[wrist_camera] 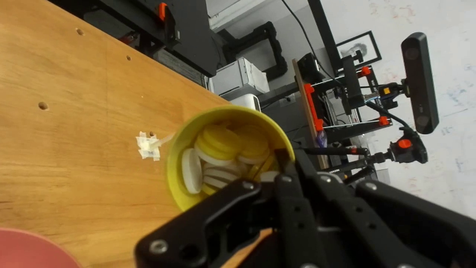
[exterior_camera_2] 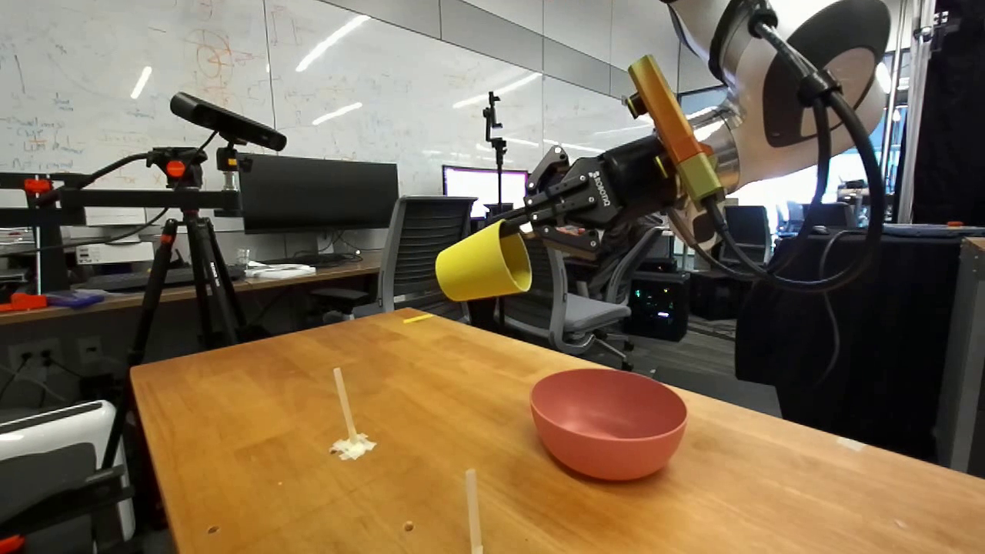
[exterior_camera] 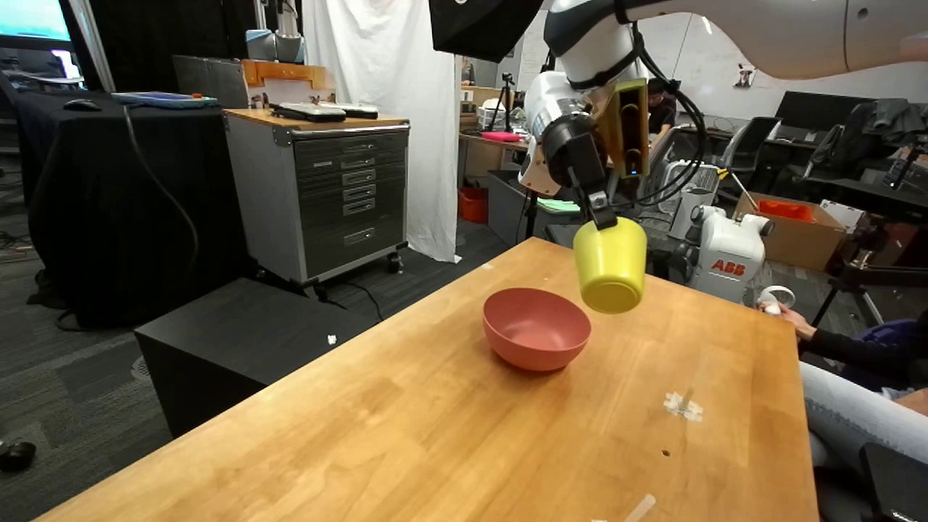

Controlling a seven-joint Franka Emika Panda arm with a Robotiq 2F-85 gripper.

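My gripper (exterior_camera_2: 510, 225) is shut on the rim of a yellow cup (exterior_camera_2: 475, 266), holding it in the air above the table. The cup is tilted, its mouth toward the arm, as exterior view 2 shows. Inside it, in the wrist view, lie several white and yellow round discs (wrist_camera: 219, 142). One finger reaches inside the cup's wall. A red bowl (exterior_camera: 536, 329) stands upright on the table, lower than the cup and to its left in exterior view 1. In exterior view 2 the bowl (exterior_camera_2: 609, 425) looks empty.
The wooden table (exterior_camera: 417, 417) is mostly bare. A thin pale stick (exterior_camera_2: 345, 406) stands up from a patch of tape on it, with another stick (exterior_camera_2: 473, 512) nearer the exterior view 1 camera. A person's hand (exterior_camera: 787, 320) is near the right edge.
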